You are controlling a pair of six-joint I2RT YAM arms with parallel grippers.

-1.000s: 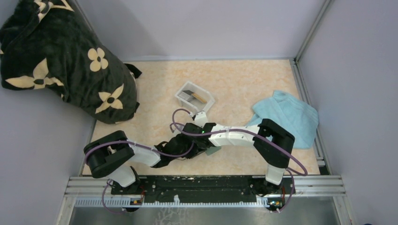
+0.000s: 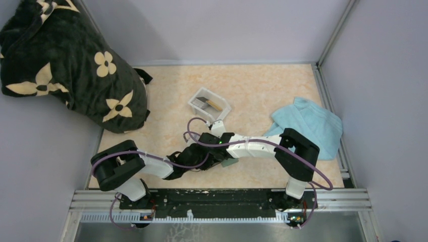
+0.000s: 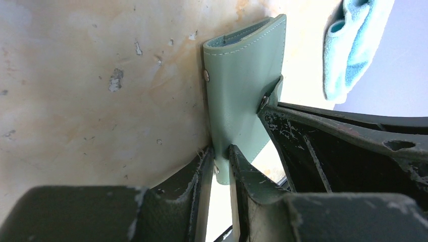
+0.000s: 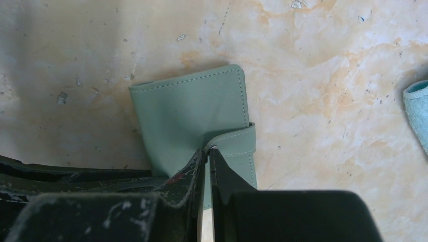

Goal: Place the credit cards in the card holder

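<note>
The folded green card holder (image 4: 186,116) lies on the table under both arms; only a corner of it shows in the top view. At its near end, my left gripper is shut on the holder's edge. The holder's strap (image 4: 237,142) wraps over one side, its end slightly raised by the snap. My right gripper is shut with its tips touching the strap's end; whether any strap is pinched between them is unclear. Cards, one dark (image 2: 201,100) and one tan (image 2: 214,104), are in the white box (image 2: 225,110).
A blue towel (image 2: 308,126) lies at the right of the table. To the left, a large dark patterned cushion (image 2: 75,65) leans over the edge. The table's back right is clear. My arms cross close together at the front middle.
My right arm has shifted very slightly to the right. The left arm, the box and the cards look unmoved.
</note>
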